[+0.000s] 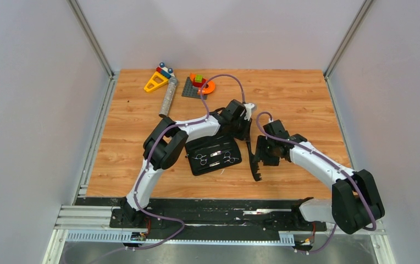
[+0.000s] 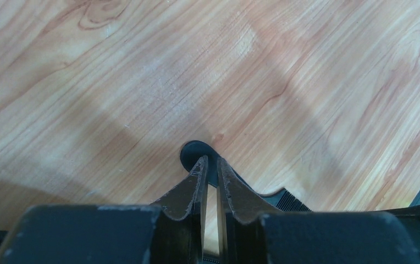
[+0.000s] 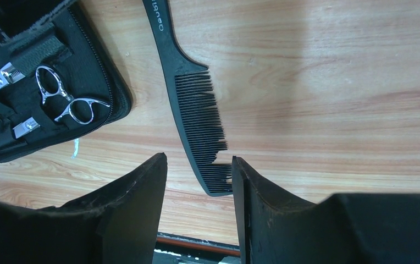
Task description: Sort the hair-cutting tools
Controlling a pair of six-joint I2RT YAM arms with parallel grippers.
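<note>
A black comb (image 1: 254,165) lies on the table, right of the open tool case (image 1: 208,162), which holds scissors and other metal tools in loops. In the left wrist view my left gripper is over the comb's handle end (image 2: 195,151), fingers nearly together; whether anything is between them is unclear. In the right wrist view my right gripper is part open above the toothed end of the comb (image 3: 197,126), with no object held.
Toy bricks on a grey plate (image 1: 188,90), a yellow toy (image 1: 155,82) and a silvery cylinder (image 1: 169,98) sit at the back left. The table's right side (image 1: 312,104) is largely clear around my right arm.
</note>
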